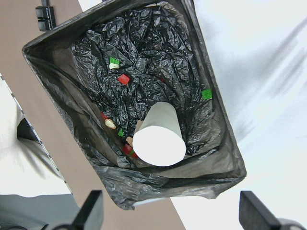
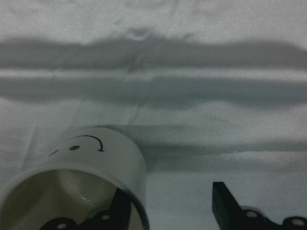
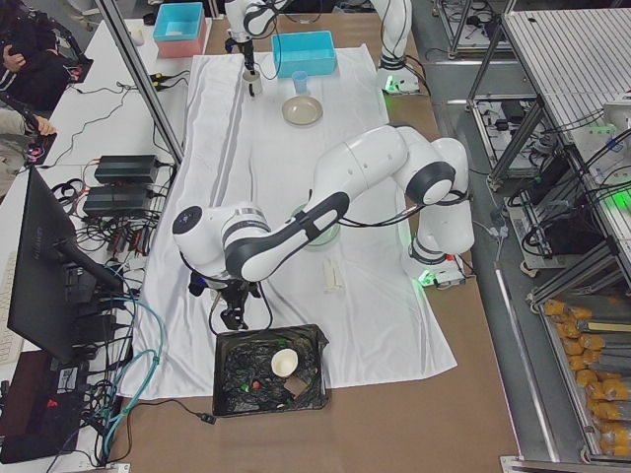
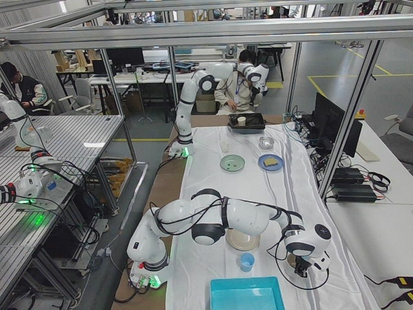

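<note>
A black-lined bin (image 3: 232, 384) holds a white cup (image 1: 163, 124) and small red and green pieces. My left gripper is open above the bin, nothing between its fingers. A white mug (image 2: 110, 148) with a drawn smile lies in the right wrist view at lower left. My right gripper stands open, one finger inside the mug's mouth and the other outside it on the right.
A turquoise tray (image 4: 245, 287), a blue cup (image 4: 247, 261) and a beige plate (image 3: 302, 110) share the far end. A green plate (image 4: 232, 163) and blue plate (image 4: 271, 163) with a yellow sponge sit nearer the bin.
</note>
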